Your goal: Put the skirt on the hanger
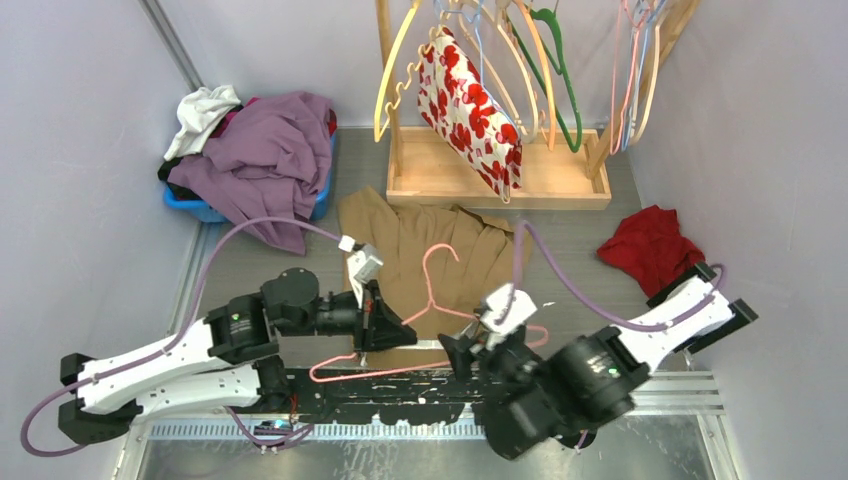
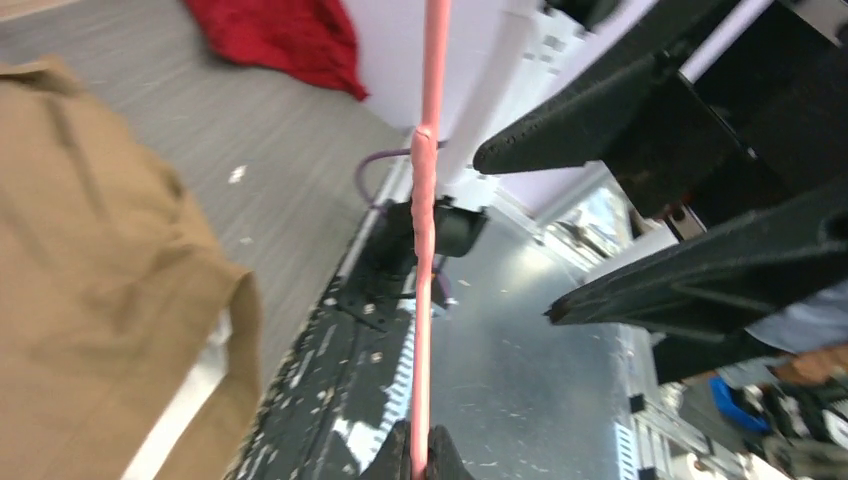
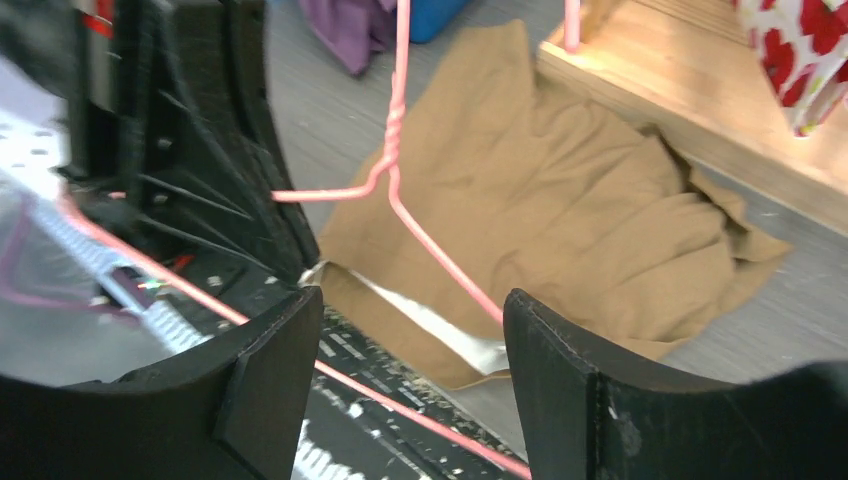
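Observation:
A brown skirt [image 1: 385, 235] lies spread on the floor, a white strip [image 3: 430, 325] showing along its near edge. Above it is a pink wire hanger [image 1: 428, 275], hook toward the rack. My left gripper is shut on the hanger's thin wire, left of the twisted neck [image 3: 392, 140] as the right wrist view shows. My right gripper is open, its fingers [image 3: 270, 375] spread near the hanger's other sloping arm. In the left wrist view the right fingers [image 2: 650, 265] stand apart, beside the wire, with nothing visible gripped. The skirt hangs on no part of the hanger.
Behind the skirt stands a wooden rack [image 1: 440, 180] with several hangers and a red-flowered cloth [image 1: 470, 110]. A blue basket [image 1: 325, 190] heaped with clothes is at the back left. Red cloth [image 1: 655, 250] lies at right. Both arms work close together.

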